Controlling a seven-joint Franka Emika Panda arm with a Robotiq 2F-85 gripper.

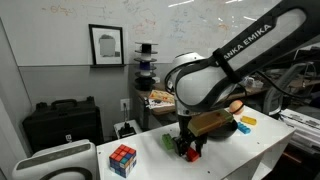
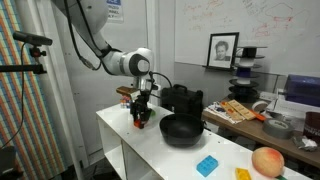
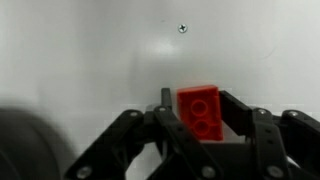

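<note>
A red block (image 3: 200, 112) with round marks on its face stands on the white table between my fingers in the wrist view. The gripper is part open around it. The right finger (image 3: 232, 108) looks close against the block, and a narrow gap shows at the left finger (image 3: 165, 100). In exterior view 1 the red block (image 1: 190, 154) is partly hidden by the lowered gripper (image 1: 188, 147). Exterior view 2 shows the block (image 2: 138, 123) under the hand, low over the table.
A green block (image 1: 168, 142) lies close behind the gripper. A multicoloured cube (image 1: 122, 160) stands at the left. A black pan (image 2: 181, 130) sits beside the arm, with a blue block (image 2: 207, 165) further along.
</note>
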